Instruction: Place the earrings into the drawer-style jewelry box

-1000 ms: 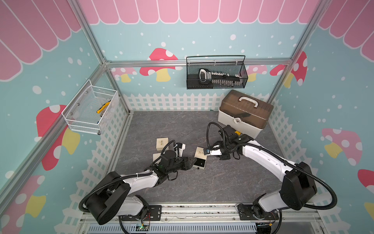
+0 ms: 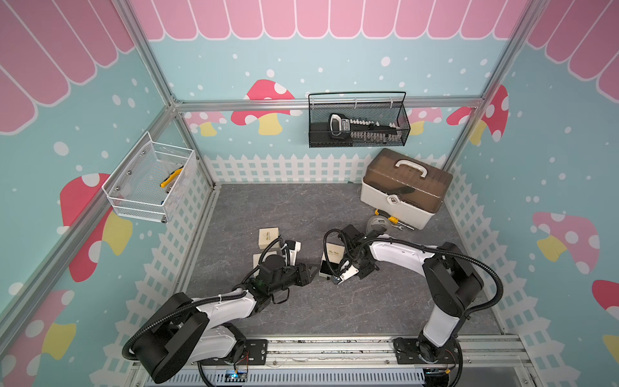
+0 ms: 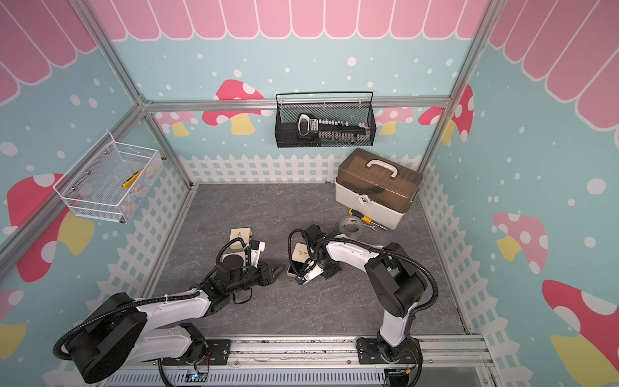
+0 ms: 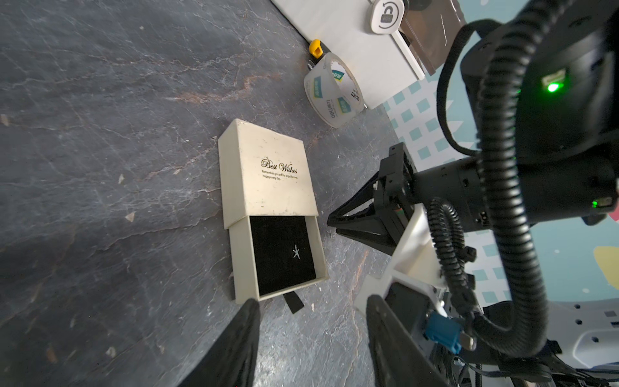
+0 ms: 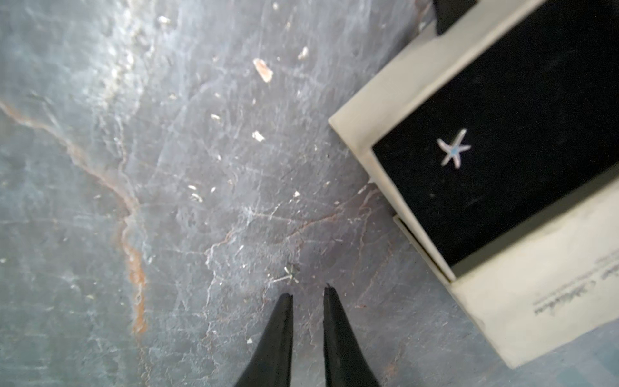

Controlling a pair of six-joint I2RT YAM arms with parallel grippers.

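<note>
A cream drawer jewelry box [image 4: 278, 168] stands with its black-lined drawer [image 5: 515, 167] pulled out. A small star-shaped earring [image 5: 454, 149] lies on the lining. Beside the drawer, a small silvery piece [image 5: 285, 276] lies on the table just beyond my right gripper, whose fingers point down, part open, with nothing visible between them. My left gripper stands open left of the box, empty, looking onto it.
Other cream boxes [image 2: 269, 236] are at the left, partly behind my left arm. A tape roll [image 4: 330, 90], a screwdriver [image 2: 390, 216] and a toolbox [image 2: 405, 188] are at the back right. Wire baskets hang on the walls.
My right arm has moved left and toward the front, down beside the open box. My left arm has shifted slightly left and forward.
</note>
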